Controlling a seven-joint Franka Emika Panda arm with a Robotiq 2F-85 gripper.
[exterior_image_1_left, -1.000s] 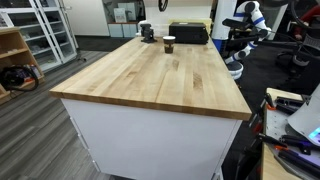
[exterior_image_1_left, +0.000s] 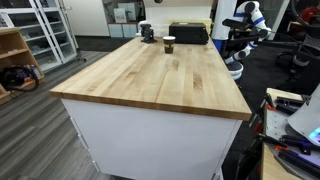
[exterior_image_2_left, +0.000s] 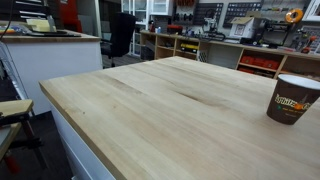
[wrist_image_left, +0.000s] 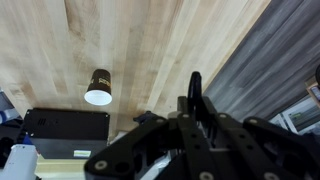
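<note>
A brown paper cup (exterior_image_1_left: 168, 46) stands upright toward the far end of the wooden tabletop (exterior_image_1_left: 150, 75). In exterior view 2 the same cup (exterior_image_2_left: 290, 98) shows coloured lettering; the wrist view sees the cup (wrist_image_left: 98, 86) from above, left of my gripper. A dark narrow item (wrist_image_left: 195, 84) juts from the fingers, which look shut on it; exactly what it is cannot be made out. The gripper hangs high above the table, clear of the cup. Exterior view 1 catches only a small dark tip at its top edge.
A black box (exterior_image_1_left: 193, 32) sits behind the cup at the far edge, with a small dark device (exterior_image_1_left: 147, 34) beside it. Most of the wooden top is bare. A cluttered workbench (exterior_image_2_left: 225, 45) stands in the background.
The dark tip at the top of exterior view 1 has risen and shifted slightly left, so less of it shows. The cup has stayed put.
</note>
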